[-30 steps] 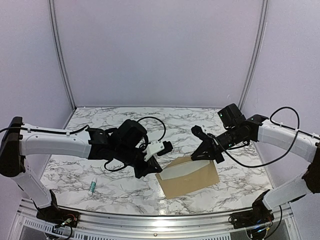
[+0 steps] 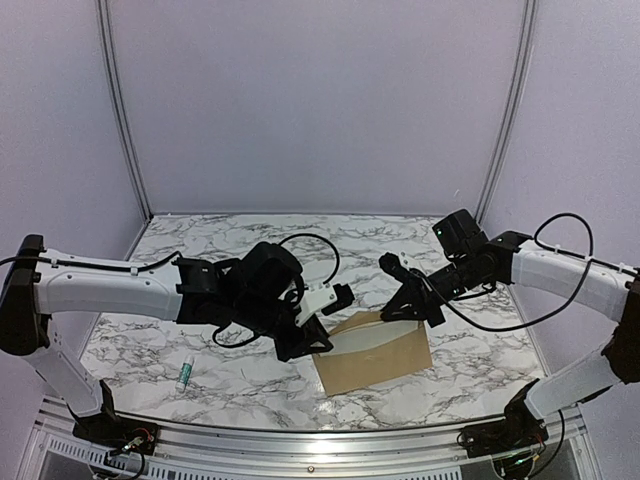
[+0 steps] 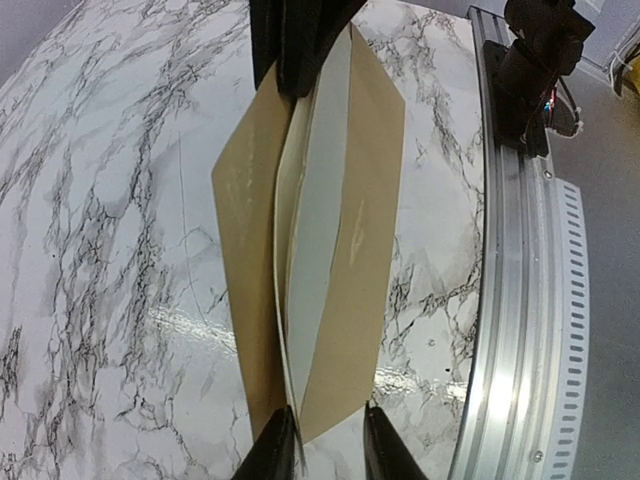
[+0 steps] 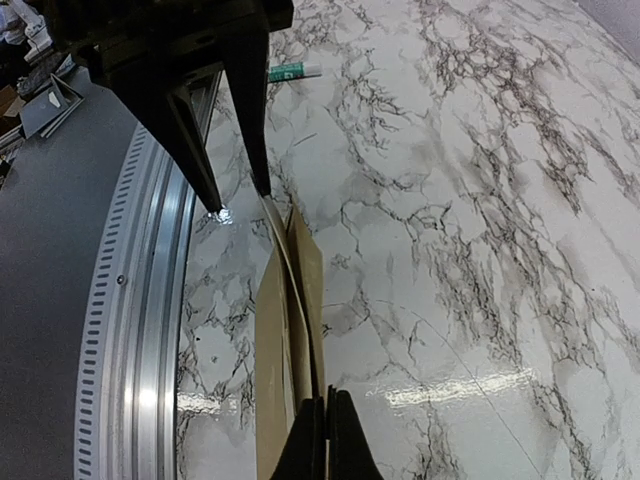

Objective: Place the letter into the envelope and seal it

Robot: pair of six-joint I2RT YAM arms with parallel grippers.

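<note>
A brown envelope (image 2: 370,370) stands on edge near the table's front, its top parted, with the white letter (image 2: 375,335) inside along the opening, also seen end-on in the left wrist view (image 3: 318,230). My left gripper (image 2: 315,345) is at the envelope's left end; in the left wrist view its fingers are apart, the letter's thin edge between or beside them. My right gripper (image 2: 400,312) is shut at the upper right of the envelope, pinching its top edge; in the right wrist view its fingertips meet on the paper.
A glue stick (image 2: 186,373) lies at the front left. The back of the marble table (image 2: 200,240) is clear. A metal rail (image 2: 310,440) runs along the front edge.
Over the last second my left gripper has shifted slightly right and down, and the envelope and right gripper slightly left.
</note>
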